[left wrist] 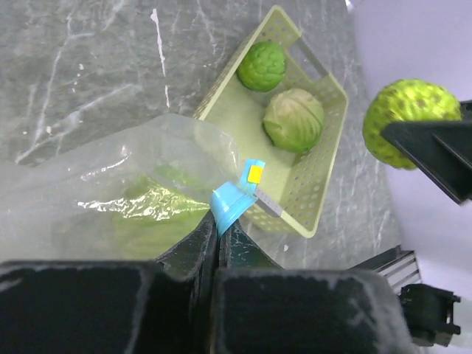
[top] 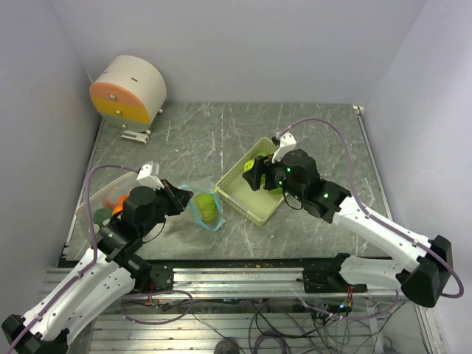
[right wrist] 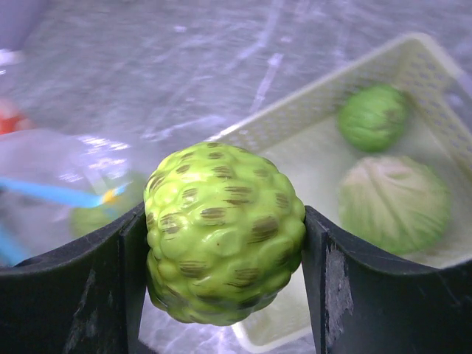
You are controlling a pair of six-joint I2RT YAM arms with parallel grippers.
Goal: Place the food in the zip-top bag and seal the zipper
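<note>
The clear zip top bag (left wrist: 110,184) has a blue zipper edge (left wrist: 231,203) with a yellow piece on it. My left gripper (top: 189,195) is shut on that edge. Inside the bag lies a green vegetable (top: 206,207), blurred by the plastic in the left wrist view. Above the basket, a bumpy green fruit (right wrist: 225,232) is gripped between the fingers of my right gripper. It hangs clear of everything below, and the left wrist view also shows it at those fingertips.
A pale green basket (left wrist: 240,122) holds a small green vegetable (left wrist: 262,66) and a cabbage (left wrist: 293,120). At the left, a bin (top: 88,214) with colourful food is partly behind my left arm. The breadbox-like case (top: 129,88) stands at the back left.
</note>
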